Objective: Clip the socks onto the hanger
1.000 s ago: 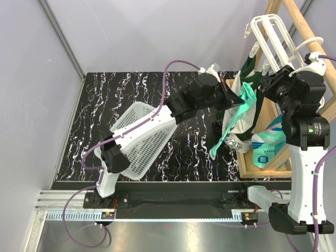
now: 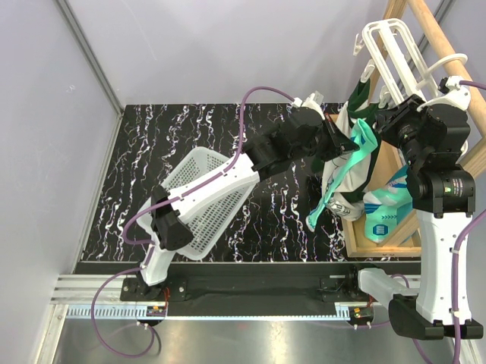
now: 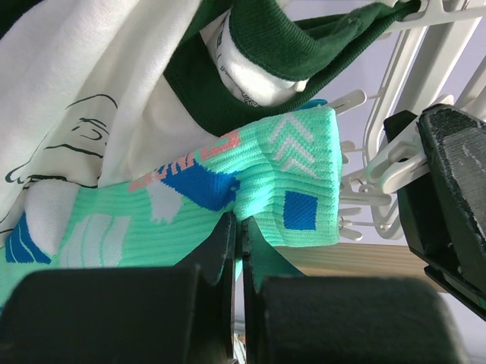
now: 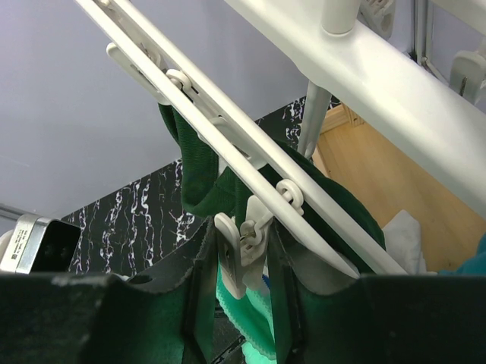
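Observation:
A turquoise sock (image 2: 340, 180) with blue and pink patterns hangs from my left gripper (image 2: 353, 146), whose fingers are shut on it just below its upper end. In the left wrist view, the top of the sock (image 3: 307, 171) sticks out past the fingertips, toward the hanger's clips. My right gripper is shut on a white clip (image 4: 229, 254) under a bar of the white hanger (image 2: 377, 58). Below that clip, part of the turquoise sock (image 4: 250, 317) shows in the right wrist view. Whether the clip's mouth touches the sock cannot be made out.
White socks with green tops (image 2: 357, 106) hang from the hanger close to the left gripper. Another turquoise sock (image 2: 389, 206) hangs below the right gripper. A wooden frame (image 2: 429, 30) bears the hanger. An empty white basket (image 2: 199, 244) stands on the black marbled surface.
My left gripper and the turquoise sock have shifted slightly to the right, toward the right gripper. The right arm has hardly moved.

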